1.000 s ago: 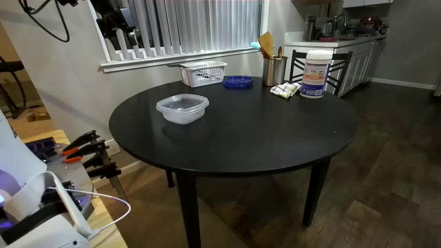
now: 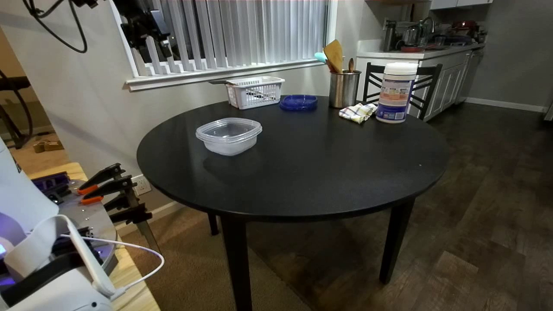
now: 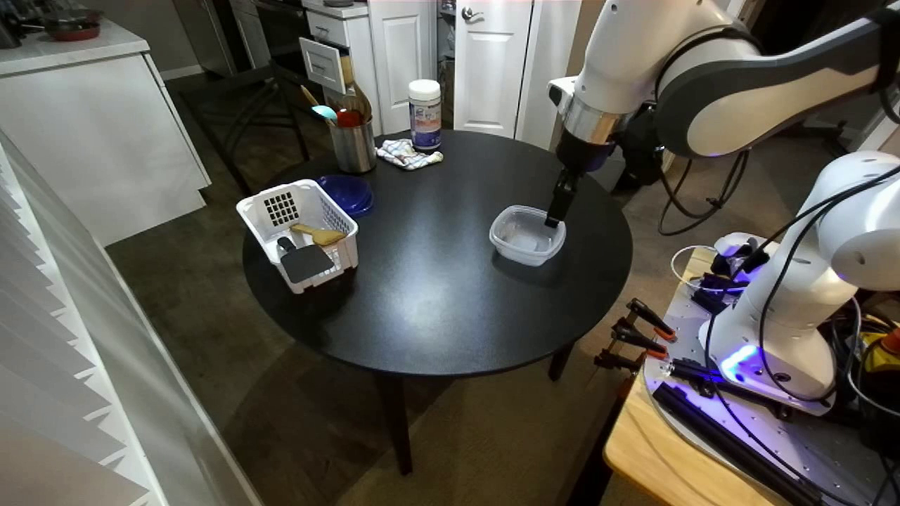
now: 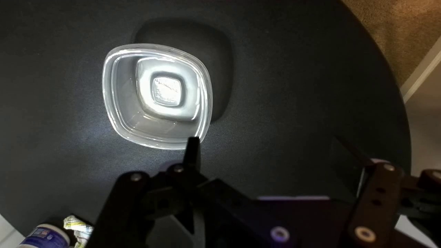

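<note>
A clear plastic container [image 2: 230,137] with an open top sits upright on the round black table [image 2: 321,171], towards its left in exterior view 1. From above, in the wrist view, the container [image 4: 124,107] looks empty. My gripper is open, its two fingers wide apart with only bare tabletop between them. One fingertip overlaps the container's near rim in that view. High over the table, the gripper [image 2: 155,47] shows at the upper left in exterior view 1, clear of the container. In exterior view 2 the gripper [image 3: 558,211] appears in front of the container's edge.
A white basket [image 3: 337,221] holding utensils, a blue lidded dish [image 3: 358,195], a metal utensil pot [image 3: 354,150], a checked cloth [image 3: 405,154] and a wipes canister [image 3: 425,118] stand along the table's far side. Its middle is bare.
</note>
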